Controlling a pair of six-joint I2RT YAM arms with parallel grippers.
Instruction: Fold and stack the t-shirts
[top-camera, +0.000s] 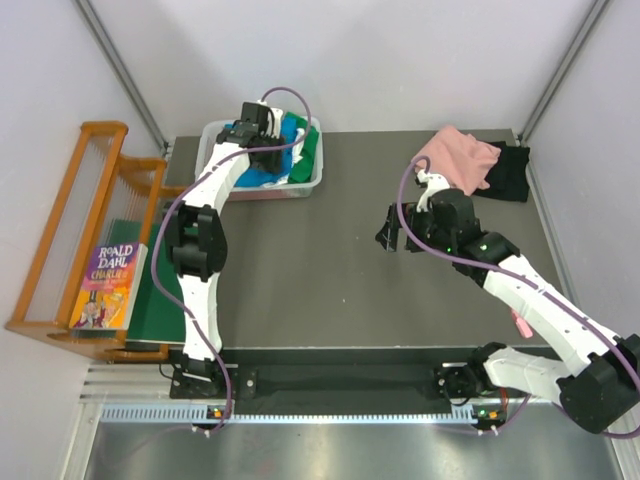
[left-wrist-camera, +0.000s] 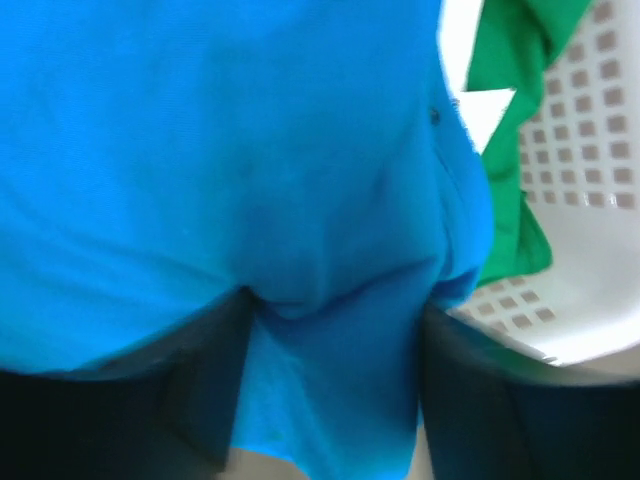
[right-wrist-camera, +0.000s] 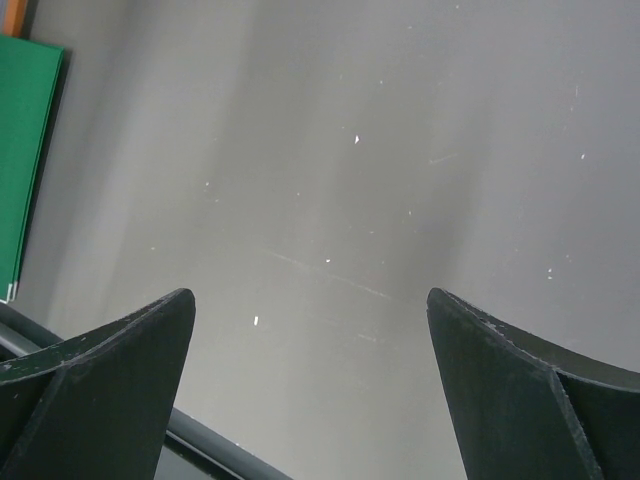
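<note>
A blue shirt (top-camera: 256, 179) lies bunched in the white basket (top-camera: 272, 193) at the back left, beside a green cloth (top-camera: 304, 162) and something white. My left gripper is down over the basket with its fingers part open. Blue fabric bulges up between its blurred fingers, and no firm grip on it shows. Across the table, my right gripper hangs open over bare surface, nothing between its fingers. At the back right lie a pink cloth (top-camera: 457, 158) and a black cloth (top-camera: 508, 175), partly overlapping.
A wooden rack (top-camera: 70, 230) holding a Roald Dahl book (top-camera: 104, 287) stands at the left, next to a green board (top-camera: 160, 318). A small pink object (top-camera: 521, 324) lies at the right edge. The middle of the table (top-camera: 320, 260) is free.
</note>
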